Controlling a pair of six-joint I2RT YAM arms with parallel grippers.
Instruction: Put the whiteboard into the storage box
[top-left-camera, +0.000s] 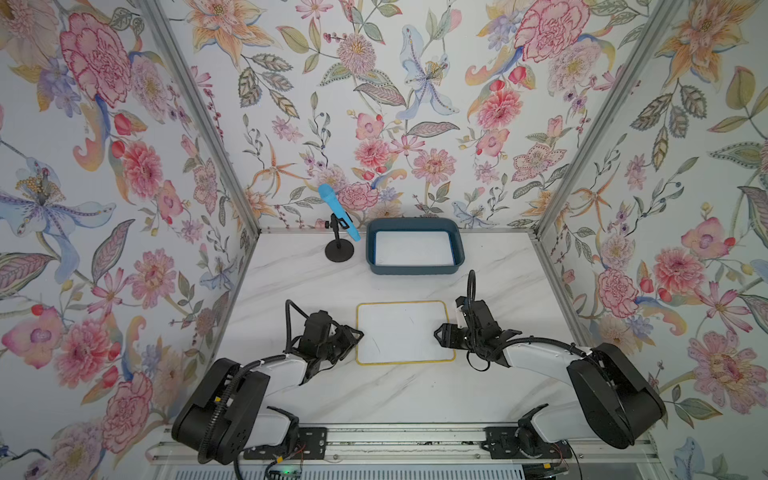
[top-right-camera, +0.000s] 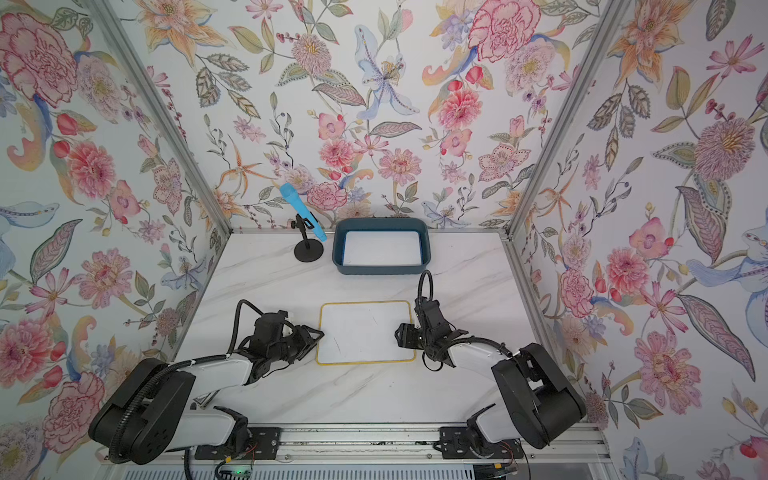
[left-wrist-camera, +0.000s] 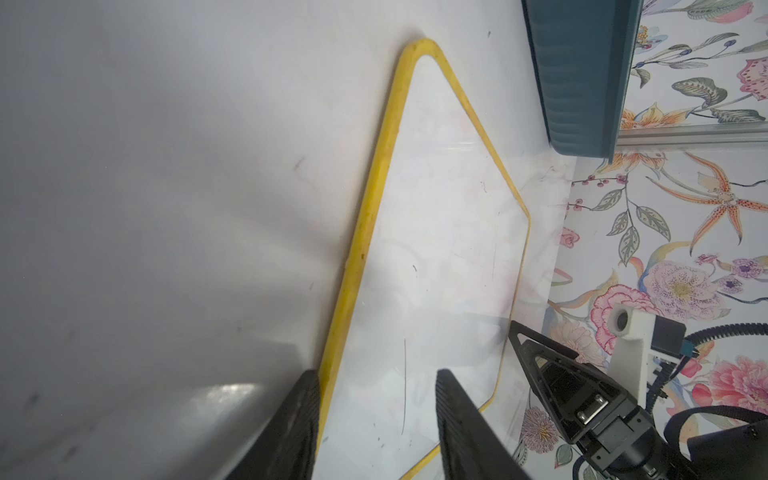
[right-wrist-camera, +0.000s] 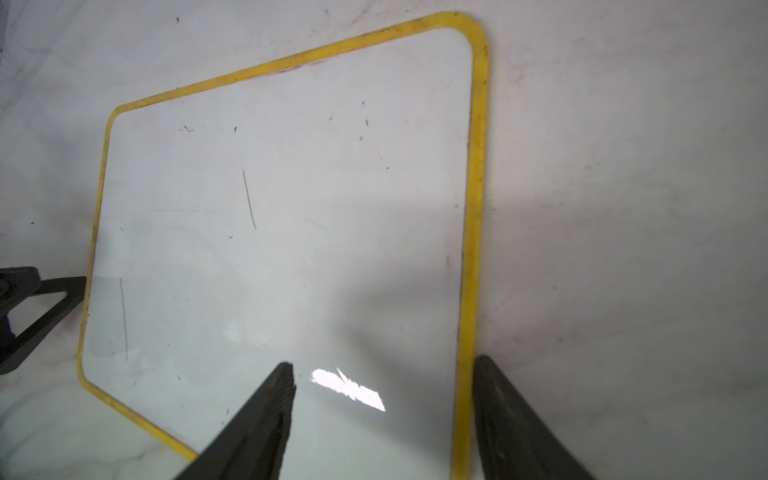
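Note:
The white whiteboard with a yellow rim lies flat on the table, in front of the teal storage box. My left gripper is low at the board's left short edge; in the left wrist view its fingertips are apart, one by the yellow rim. My right gripper is low at the right short edge; in the right wrist view its fingertips are apart too, one against the rim. Both grippers are open, and neither clearly holds the board.
A blue microphone on a black stand stands left of the box. The marble table is clear at the sides and front. Patterned walls enclose the back and sides.

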